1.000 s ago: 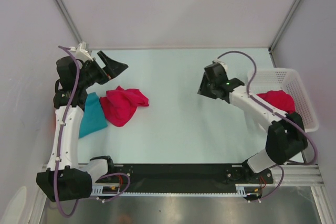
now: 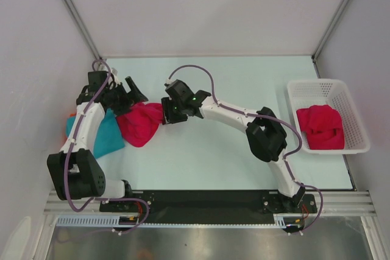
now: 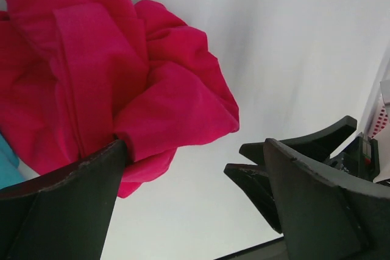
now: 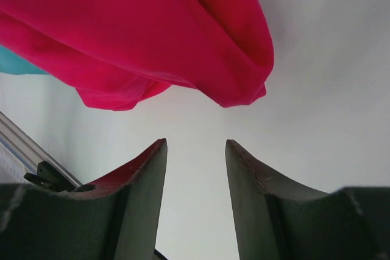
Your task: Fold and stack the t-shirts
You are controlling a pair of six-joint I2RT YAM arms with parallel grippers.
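Note:
A crumpled red t-shirt [image 2: 137, 127] lies on the white table at left, partly over a folded blue one [image 2: 106, 138]. My left gripper [image 2: 130, 95] is open, low over the red shirt's back part, with cloth [image 3: 164, 108] in view between and beyond its fingers. My right gripper is open at the shirt's right end, whose tip [image 4: 241, 83] lies just beyond the fingertips.
A white basket [image 2: 358, 132] at the right holds another red cloth [image 2: 320, 127]. The middle and front of the table [image 2: 183, 165] are clear. Walls close in the table at the back and sides.
My right arm has swung from near the basket leftward to the red shirt. My left gripper has come down toward the shirt.

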